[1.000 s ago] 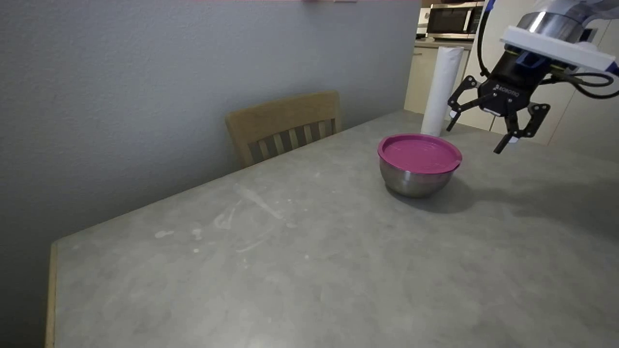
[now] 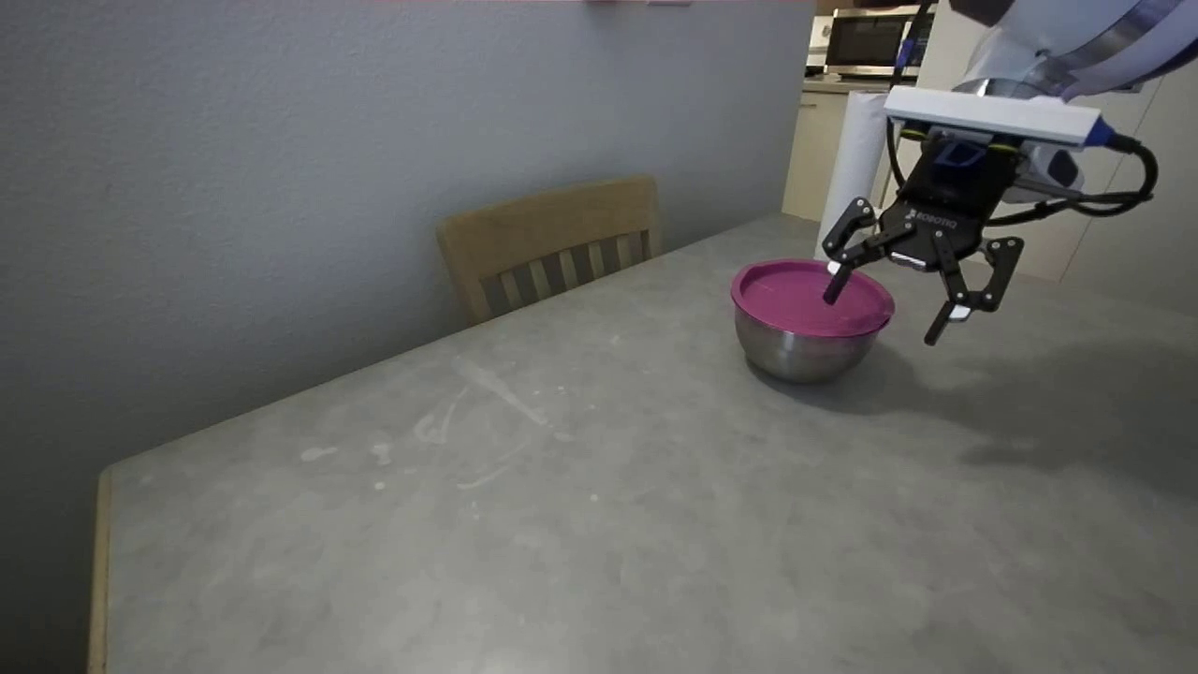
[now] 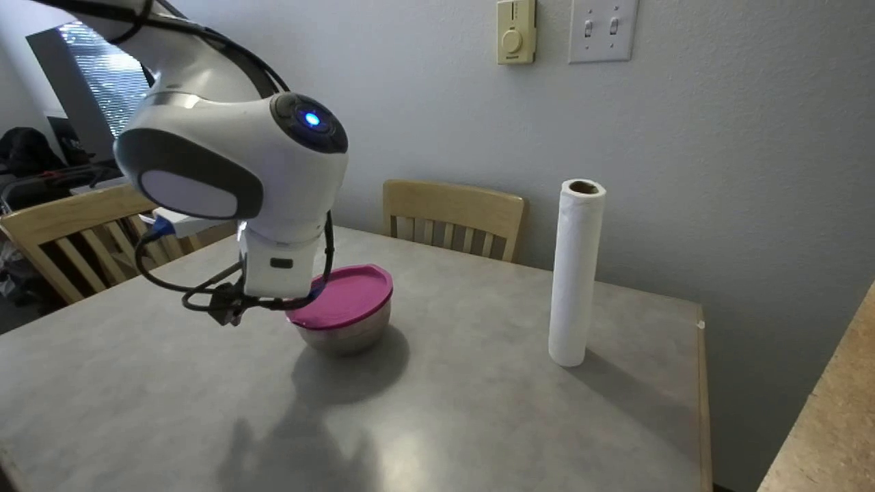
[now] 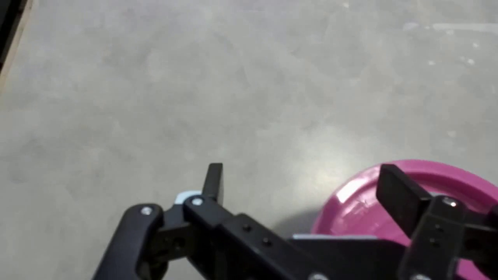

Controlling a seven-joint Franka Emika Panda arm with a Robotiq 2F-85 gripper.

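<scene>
A metal bowl (image 2: pixel 799 354) stands upright on the grey table, topped by a magenta lid (image 2: pixel 786 301). My gripper (image 2: pixel 886 318) is open, with nothing between its fingers. In exterior view 1 one finger overlaps the lid's right part, while the other lies to the right of the bowl. The wrist view has the lid (image 4: pixel 362 214) at lower right, partly covered by the right finger (image 4: pixel 401 196); the left finger (image 4: pixel 213 182) is over bare table. From exterior view 2 the arm hides the fingers, and the bowl (image 3: pixel 353 332) shows beside the wrist. Contact with the lid cannot be made out.
A white paper roll (image 3: pixel 576 279) stands upright near the table's far end. A wooden chair (image 3: pixel 455 214) is against the wall side. Much of the table (image 2: pixel 539 505) is bare.
The open gripper has moved left and down in exterior view 1, closer to the lidded bowl. Bowl and lid stay where they were.
</scene>
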